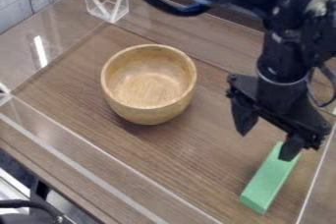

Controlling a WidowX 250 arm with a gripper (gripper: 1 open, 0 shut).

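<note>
A black gripper (270, 122) reaches down from the top right over the table, open, its two fingers spread apart, one toward the left and one toward the right. A green rectangular block (269, 179) lies on the table at the lower right, just below the right finger, which is near or over its upper end; contact cannot be told. A round wooden bowl (147, 81) stands left of my gripper, apart from it.
The brown wooden table (118, 159) is clear at the left and lower middle. A small clear plastic object (108, 2) stands at the far upper left. The table edge runs along the lower left.
</note>
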